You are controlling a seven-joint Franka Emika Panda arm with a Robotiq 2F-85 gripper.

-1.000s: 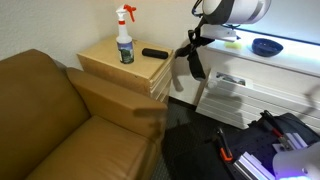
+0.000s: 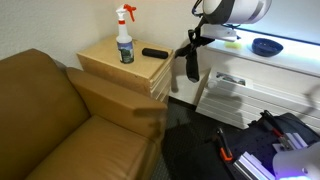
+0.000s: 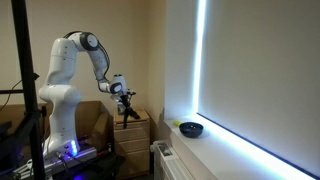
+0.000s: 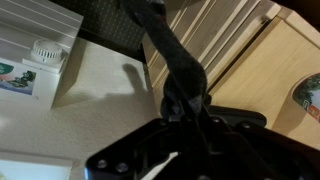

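A dark, limp piece of cloth (image 2: 193, 66), perhaps a sock, hangs from my gripper (image 2: 190, 47) in exterior view 1. It dangles in the gap between the wooden cabinet and the white radiator, clear of the floor. In the wrist view the grey cloth (image 4: 182, 68) runs up and away from the dark fingers, which are shut on its end; their tips are hard to make out against it. Exterior view 2 shows the arm reaching over toward the cabinet, with the cloth small and dark there.
On the wooden cabinet (image 2: 102, 65) stand a spray bottle (image 2: 125, 46) and a black elongated object (image 2: 155, 53). A dark bowl (image 2: 267, 46) sits on the white sill above the radiator (image 2: 240, 98). The brown sofa (image 2: 75, 125) fills the left foreground.
The hanging cloth has swung slightly to the left and hangs straighter. Arm, cabinet and other objects look unmoved.
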